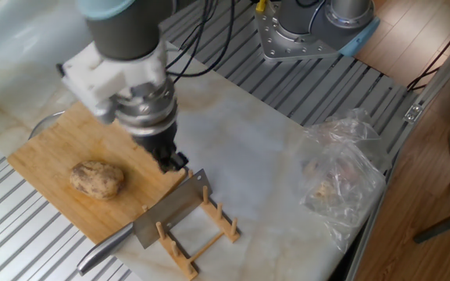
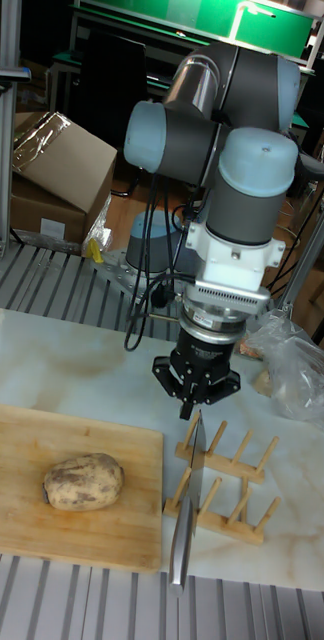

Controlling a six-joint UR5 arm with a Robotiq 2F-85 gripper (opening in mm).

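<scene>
A cleaver with a broad metal blade and a grey handle stands on edge in a wooden peg rack, its handle reaching towards the table's front. My gripper points down by the blade's far end. In the other exterior view, the black gripper appears just behind and above the blade's tip; whether they touch is unclear. Blur and the viewing angle hide how far the fingers are apart, and no held object shows. A brown potato lies on the wooden cutting board, left of the rack.
A clear plastic bag with something inside lies near the table's right side. Metal slats border the pale tabletop. Bare surface lies between the rack and the bag. Cardboard boxes stand in the background.
</scene>
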